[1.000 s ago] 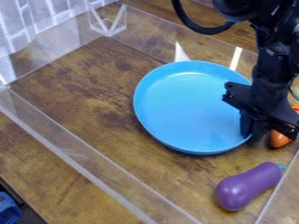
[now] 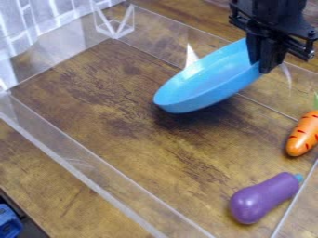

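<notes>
A blue plate (image 2: 205,79) is raised at the upper middle, tilted steeply, its right end at my gripper (image 2: 263,58). The gripper is shut at that rim; the rim between the fingers is partly hidden by the gripper body. Below the plate is bare wooden surface (image 2: 112,139).
An orange toy carrot (image 2: 302,135) lies at the right edge and a purple toy eggplant (image 2: 263,199) at the lower right. Clear plastic walls run along the left and back. A blue object (image 2: 7,221) sits at the bottom left corner. The middle left is clear.
The gripper has moved upward, and the blue plate has risen with it from lying flat to a steep tilt. The carrot and eggplant have not moved.
</notes>
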